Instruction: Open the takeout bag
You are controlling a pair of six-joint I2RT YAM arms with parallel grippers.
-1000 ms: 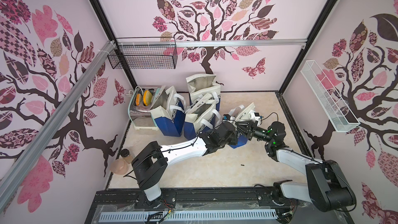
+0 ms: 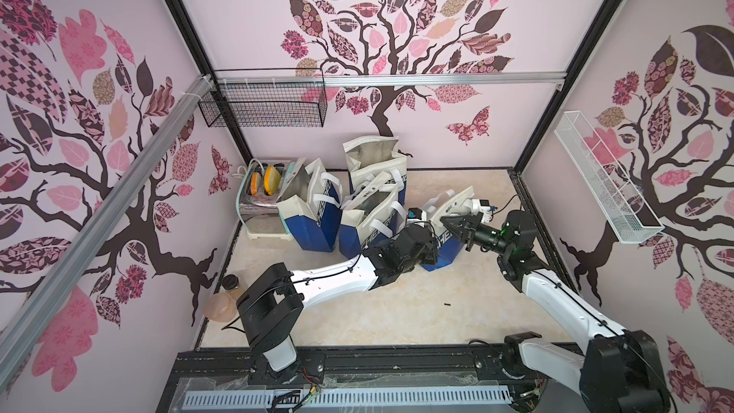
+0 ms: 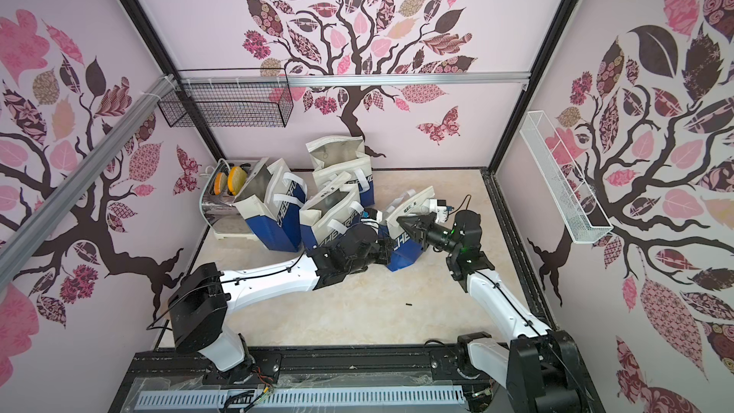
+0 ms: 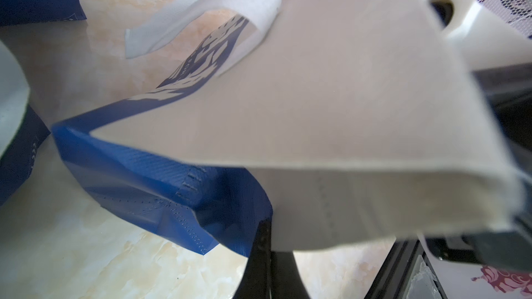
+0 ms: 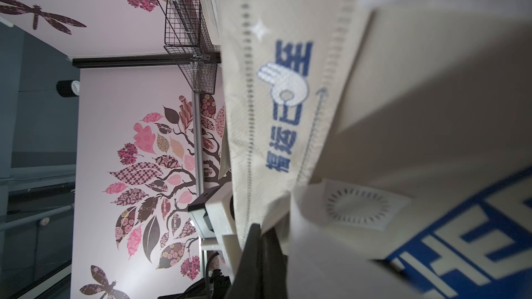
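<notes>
A blue-and-white takeout bag [image 2: 445, 248] with a handle stands at the right of the group, between my two grippers. My left gripper is shut at its near side, against the folded fabric [image 4: 343, 205]; whether it pinches the edge is hard to tell. The bag's white top flap [image 4: 332, 88] fans out above it. My right gripper is shut at the upper part of the bag, its tips by the printed cream band [image 5: 288, 110]; whether fabric is pinched between them is unclear.
Several other blue-and-white bags [image 3: 269, 221] stand to the left and behind. A rack with yellow items [image 2: 271, 180] is at the back left. A wire basket [image 2: 267, 103] hangs above, a white basket [image 2: 611, 183] on the right wall. The front table [image 2: 397, 313] is mostly clear.
My right arm has risen and shifted slightly, lifting the top of the bag beside it. The left arm is nearly still.
</notes>
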